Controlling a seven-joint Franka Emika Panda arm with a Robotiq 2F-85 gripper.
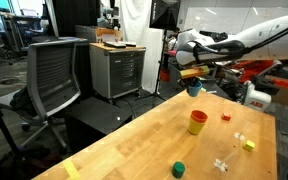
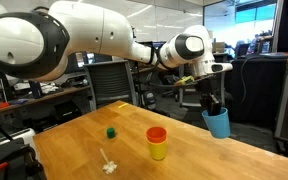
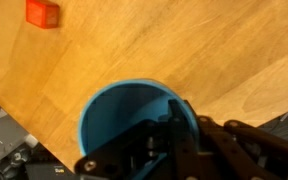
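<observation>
A blue cup (image 2: 217, 124) hangs upright from my gripper (image 2: 215, 100), beyond the red-topped yellow cup (image 2: 158, 149) and near the far part of the table. In exterior view 1 the blue cup (image 1: 194, 88) appears just under the gripper (image 1: 193, 75). The wrist view looks down into the mouth of the cup (image 3: 106, 120), its rim pinched between the dark fingers. Its base hangs clear of the table. A red cup (image 2: 156, 133) sits in or on top of the yellow one, apart from the gripper.
A red block (image 3: 43, 13) lies on the wooden table. A green object (image 1: 178, 169), a yellow block (image 1: 249, 145) and a small white piece (image 2: 108, 160) are nearer the front. Bare tabletop (image 1: 114, 150) stretches across the left in exterior view 1.
</observation>
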